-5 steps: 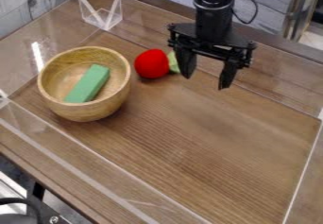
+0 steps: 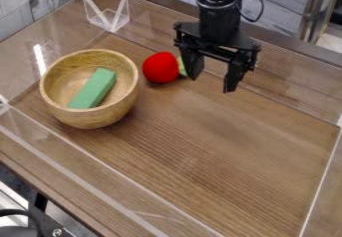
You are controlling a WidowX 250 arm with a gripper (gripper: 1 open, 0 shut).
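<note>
The black robot gripper (image 2: 215, 57) is over the back middle of the wooden table, its arm rising upward out of view; whether it holds anything is unclear. A red round object (image 2: 160, 68) lies to its left, with a green item (image 2: 186, 63) partly hidden behind the gripper. A wooden bowl (image 2: 124, 93) at the left holds a long green block (image 2: 94, 88).
A clear wire or plastic holder (image 2: 108, 11) stands at the back left. The front and right of the table (image 2: 227, 171) are clear. A dark object (image 2: 27, 226) shows at the bottom left corner.
The gripper and arm have shifted or turned slightly, with the green item behind them a little more covered. The bowl and red object stay where they were.
</note>
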